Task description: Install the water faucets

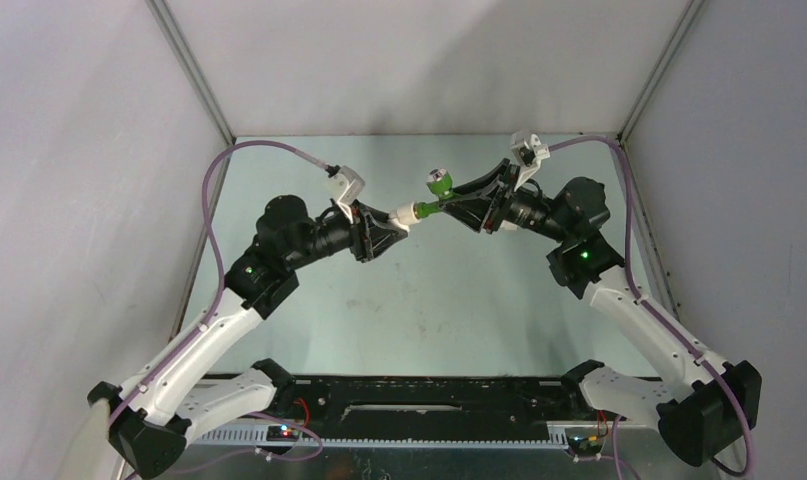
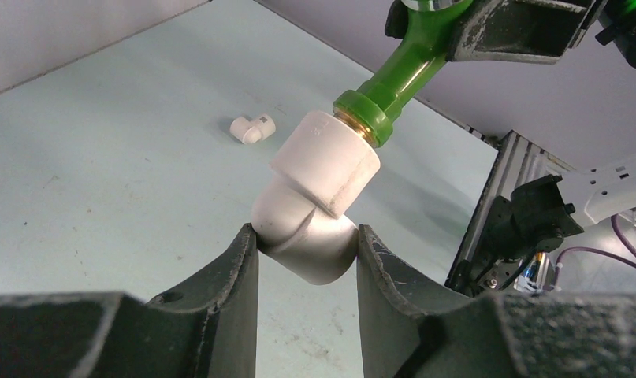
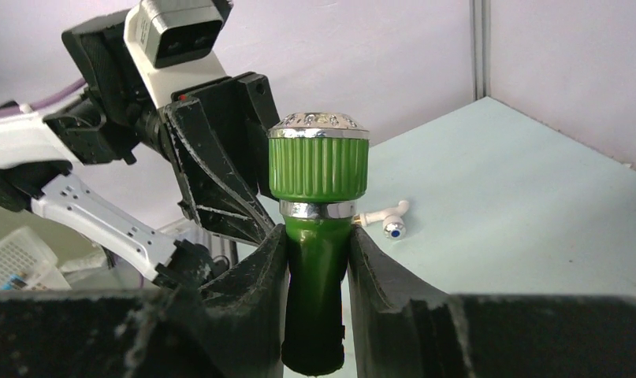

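In the left wrist view my left gripper is shut on a white elbow fitting (image 2: 324, 161), whose upper mouth points up and right. The green faucet (image 2: 405, 75) meets that mouth, with a ring of brass thread (image 2: 355, 126) showing between its collar and the fitting. How deep the thread sits is hidden. My right gripper is shut on the faucet's green body, below its ribbed knob (image 3: 318, 165) with a silver top. Seen from the top view, both parts are held between the two arms over the table.
Another white elbow fitting (image 2: 252, 128) lies on the pale table (image 1: 399, 310). In the right wrist view a white pipe piece (image 3: 387, 214) lies with a silver, blue-centred knob (image 3: 393, 227) beside it. The table's front half is clear.
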